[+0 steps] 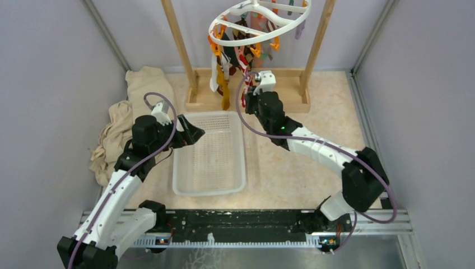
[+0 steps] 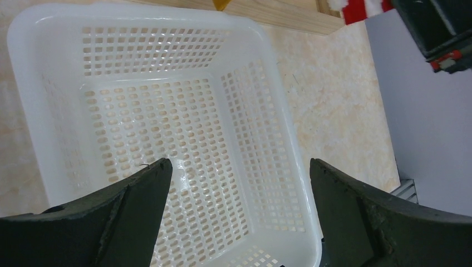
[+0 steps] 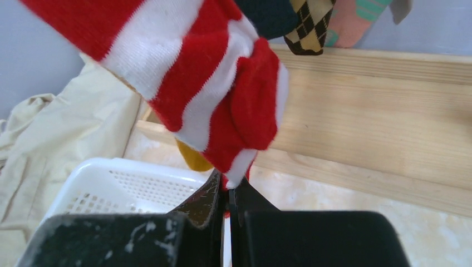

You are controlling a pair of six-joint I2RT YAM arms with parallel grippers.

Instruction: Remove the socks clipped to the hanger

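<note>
Several socks hang from orange clips on the white hanger [image 1: 259,41]. My right gripper is shut on the lower end of a red-and-white striped sock [image 3: 206,100], which stretches up out of the right wrist view. A mustard sock [image 1: 224,95] hangs left of it, and an argyle sock [image 3: 306,28] hangs behind. My left gripper is open over the white perforated basket [image 2: 278,105], with nothing between its fingers.
The wooden stand [image 1: 185,39] frames the hanger at the back. Cream cloth [image 1: 143,84] lies at the left. The table [image 1: 302,168] is clear right of the basket.
</note>
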